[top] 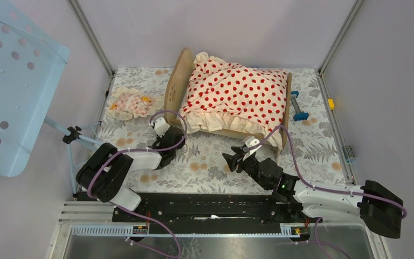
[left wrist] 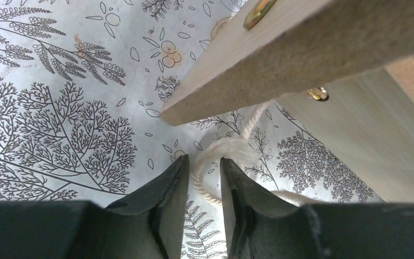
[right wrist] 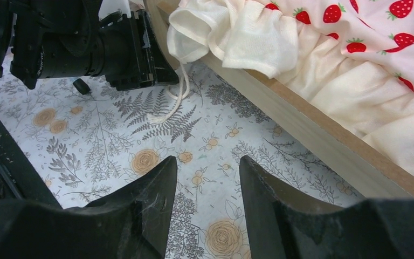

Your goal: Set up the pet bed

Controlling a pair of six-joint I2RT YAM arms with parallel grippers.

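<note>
A wooden pet bed [top: 173, 86] holds a strawberry-print cushion [top: 236, 94] with a cream frill, which drapes over the near rail. At the bed's front left corner, my left gripper is low and part open beside a wooden leg [left wrist: 221, 91]. A white cord [left wrist: 253, 118] loops under and between its fingertips; whether it touches them is unclear. My right gripper stands open over the floral mat in front of the bed, nothing between its fingers.
A small frilled pillow [top: 133, 105] lies left of the bed, a blue dumbbell-like object [top: 300, 115] to the right. A pale blue perforated panel [top: 16, 97] stands at the far left. The front middle of the mat is clear.
</note>
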